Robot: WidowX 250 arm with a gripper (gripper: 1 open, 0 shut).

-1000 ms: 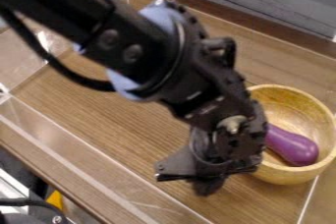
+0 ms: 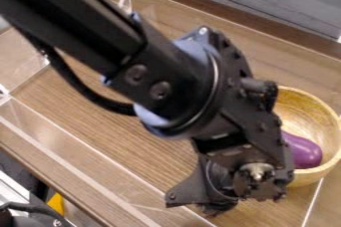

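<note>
The black gripper (image 2: 213, 196) hangs low over the wooden table, just left of and in front of a wooden bowl (image 2: 317, 121). It appears shut, with nothing visible between its fingers, though its tips are partly hidden by the wrist housing. A purple eggplant-like object (image 2: 302, 151) lies inside the bowl, partly hidden behind the arm.
The wooden table (image 2: 107, 146) is clear to the left of the gripper. Clear plastic edging runs along the near left side, with cables and dark parts at the lower left corner. A grey wooden wall (image 2: 240, 7) stands at the back.
Over the last second the gripper and wrist have shifted a little right and down in the view, covering more of the bowl. The bowl and purple object look unmoved.
</note>
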